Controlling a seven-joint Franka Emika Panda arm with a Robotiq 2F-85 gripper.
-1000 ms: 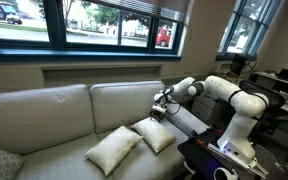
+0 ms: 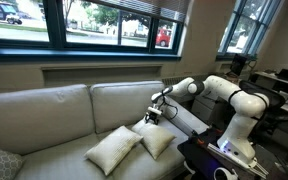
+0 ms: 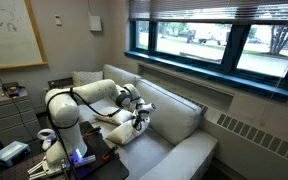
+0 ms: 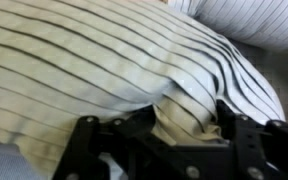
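Note:
A white pillow with thin dark stripes (image 4: 84, 60) fills most of the wrist view. It lies on the sofa seat at the right end, where exterior view 1 shows the same pillow (image 2: 158, 140). My gripper is at its upper edge, the fingers still apart. Striped cloth is puckered in the gap between them. From outside, the gripper (image 2: 153, 118) is small and dark against the pillow's top; in exterior view 2 the gripper (image 3: 139, 122) is partly hidden by the arm and pillow. Whether the cloth is pinched firmly does not show.
A second light pillow (image 2: 114, 150) lies just left of the striped one. A grey patterned cushion (image 2: 0, 163) sits at the sofa's far left. The sofa back (image 2: 44, 115) rises behind, and much of the seat's left part is bare.
My gripper has come down slightly onto the striped pillow's upper edge. The pillow has shifted a little; the rest of the sofa looks the same.

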